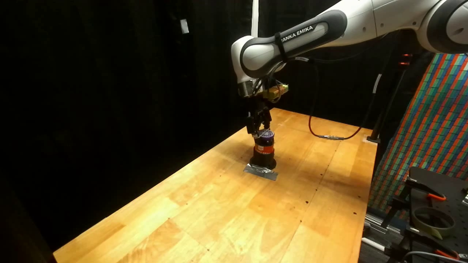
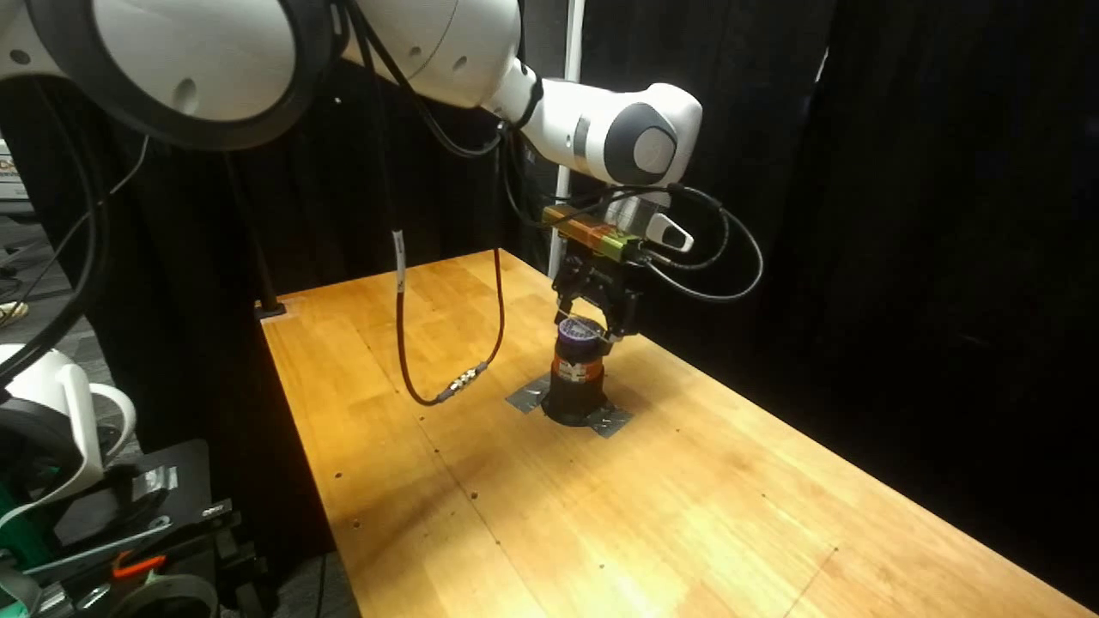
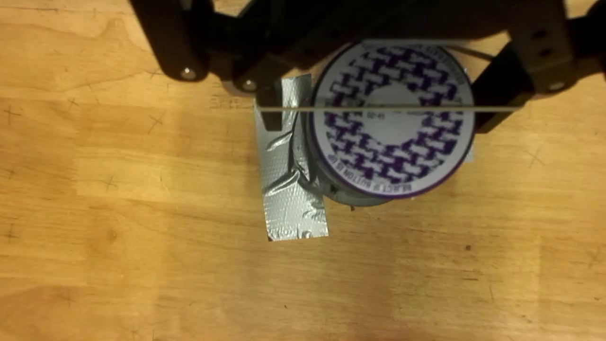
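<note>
A dark jar [image 1: 263,151] with an orange label and a white-and-purple patterned lid [image 3: 392,162] stands upright in a black base [image 2: 573,405]. Silver tape [image 3: 292,210] runs from the base onto the table. My gripper [image 2: 585,324] points down at the lid, open, its fingers spread to either side of the jar's top. A thin tan band [image 3: 292,108], apparently a rubber band, is stretched between the fingertips and crosses the lid in the wrist view. Whether the band touches the lid, I cannot tell.
Around the jar the wooden table [image 1: 245,210] is bare. A dark red cable with a connector [image 2: 464,380] hangs low over the table. Past the table's edge, a black cart [image 1: 438,186] holds clamps and a tape roll [image 1: 433,219].
</note>
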